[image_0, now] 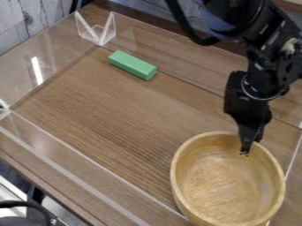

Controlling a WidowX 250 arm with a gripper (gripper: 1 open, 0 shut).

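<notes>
My gripper (245,141) points down at the right, its tip at the back rim of a large wooden bowl (221,190) in the lower right. The bowl looks empty. Whether the fingers are open or shut is too small and dark to tell. A green block (132,64) lies on the wooden table (106,124) at the upper left of the middle.
A clear wire or plastic holder (97,29) stands at the back left. The middle and left of the table are otherwise bare. A black cable or object (24,206) is at the lower left edge.
</notes>
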